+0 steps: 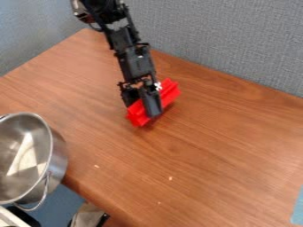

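Observation:
A red block-like object point(167, 91) lies on the wooden table in the middle of the camera view. The black arm comes down from the top left, and its gripper point(144, 99) is over the red object, partly covering it. Whether the fingers are closed on it is hidden.
An empty steel pot point(27, 155) stands at the lower left edge of the wooden table. The table's right and front parts are clear. A grey padded wall point(236, 35) runs along the back.

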